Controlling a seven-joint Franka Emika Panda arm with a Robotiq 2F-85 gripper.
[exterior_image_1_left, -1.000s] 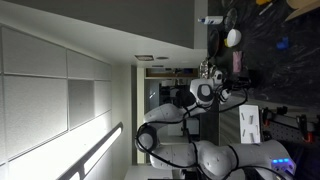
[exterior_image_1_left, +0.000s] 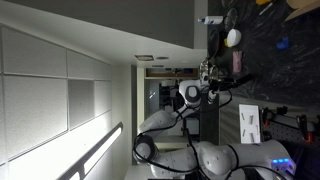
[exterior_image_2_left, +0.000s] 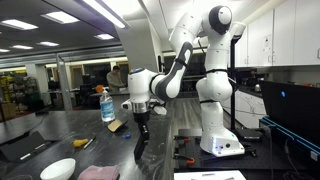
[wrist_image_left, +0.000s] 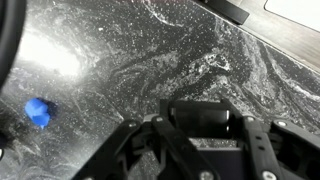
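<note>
In the wrist view my gripper is at the bottom, shut on a black block-like object (wrist_image_left: 203, 116) whose dark face shows between the fingers. Exterior view 2 has the gripper (exterior_image_2_left: 139, 108) pointing down above the dark table (exterior_image_2_left: 168, 140). I cannot make out the held object's full shape. A small blue item (wrist_image_left: 37, 112) rests on the table, left of the gripper in the wrist view. The pink cloth (exterior_image_2_left: 100, 172) lies flat near the front edge of exterior view 2.
To the left in exterior view 2 are a white bowl (exterior_image_2_left: 60, 167) and a dark tray-like item (exterior_image_2_left: 22, 146). A bottle with a blue top (exterior_image_2_left: 107, 108) stands behind. A white sheet (exterior_image_1_left: 250, 125) lies near the robot's base. Bare tabletop surrounds the gripper.
In exterior view 1 the gripper and wrist have shifted toward the image's left, away from the tabletop. The objects on the table look unmoved.
</note>
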